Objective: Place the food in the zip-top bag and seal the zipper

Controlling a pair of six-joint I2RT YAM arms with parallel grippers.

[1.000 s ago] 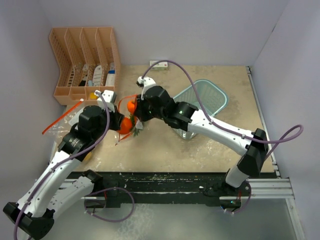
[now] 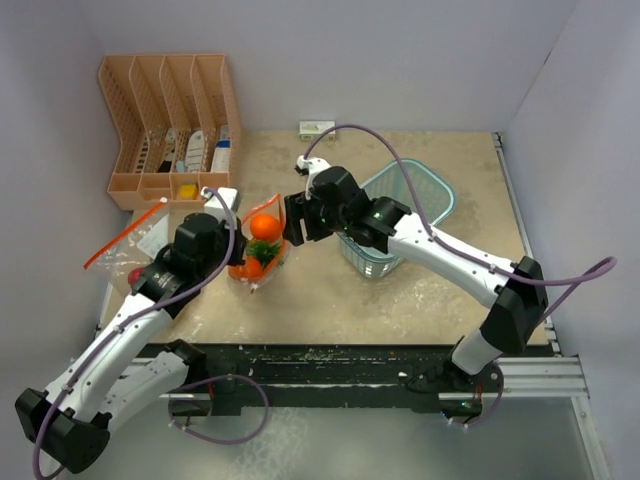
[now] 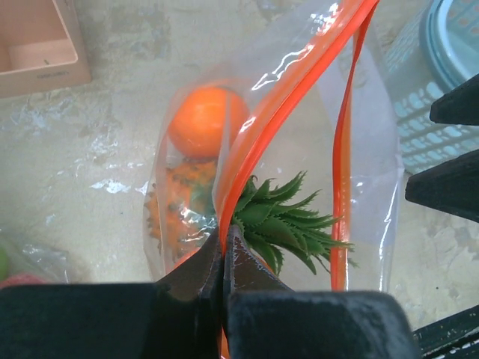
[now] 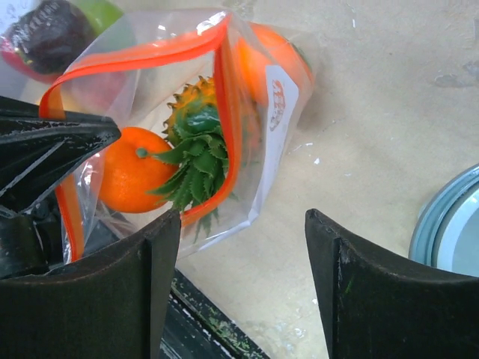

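A clear bag with an orange zip rim stands with its mouth gaping. Inside are an orange, a pineapple toy with green leaves and a second round orange fruit. My left gripper is shut on one side of the bag's rim, the thin edge pinched at its fingertips. To the bag's right, my right gripper is open and nothing lies between its fingers. From above, the left gripper and right gripper flank the bag.
A second zip bag holding red and green items lies at the left. Behind is a tan divided organizer. A blue-green basket stands close on the right. Bare tabletop lies in front.
My right gripper has backed off to the right from the bag's mouth, opening a gap. The left gripper and the rim have shifted slightly right and toward the front, and the bag's contents sit lower.
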